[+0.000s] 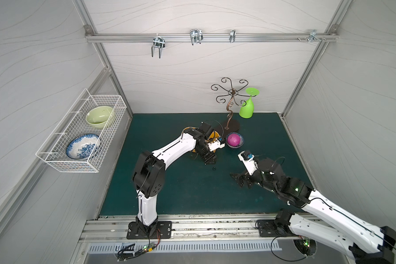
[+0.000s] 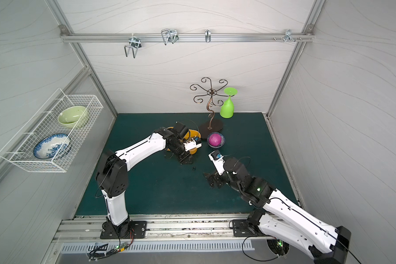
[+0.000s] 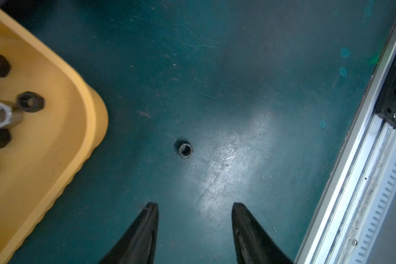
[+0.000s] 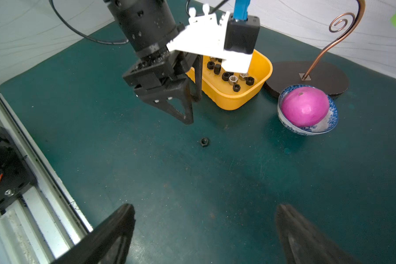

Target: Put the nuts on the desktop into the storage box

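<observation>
One small dark nut (image 3: 186,150) lies alone on the green desktop, near the middle of the left wrist view; the right wrist view also has this nut (image 4: 204,142). Several black and silver nuts are inside the yellow storage box, whose corner (image 3: 96,118) fills the left of the left wrist view. My left gripper is open and empty, above the desk close to the lone nut. In the top left view its arm hides most of the box. My right gripper also stands open and empty, to the right of the nut.
A bowl (image 4: 334,118) with a pink fruit (image 4: 305,107) stands right of the box. Behind are a metal stand (image 1: 229,115) and a green vase (image 1: 246,108). A wire basket (image 1: 70,165) with bowls hangs on the left wall. The front desk is clear.
</observation>
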